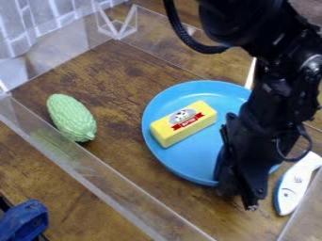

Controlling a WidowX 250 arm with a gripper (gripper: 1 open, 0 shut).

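Note:
A yellow box with a red label (183, 123) lies on a round blue plate (201, 162) on the wooden table. The black gripper (233, 184) is low over the plate's lower right edge, covering part of it; whether its fingers are open or shut is unclear. A white and blue toy fish (297, 186) lies right of the gripper. A green ridged vegetable, like a corn or cabbage toy (71, 119), lies at the left.
Clear plastic walls border the work area at the back and front left. A blue object (22, 222) sits outside at the lower left. Bare wood lies between the vegetable and the plate.

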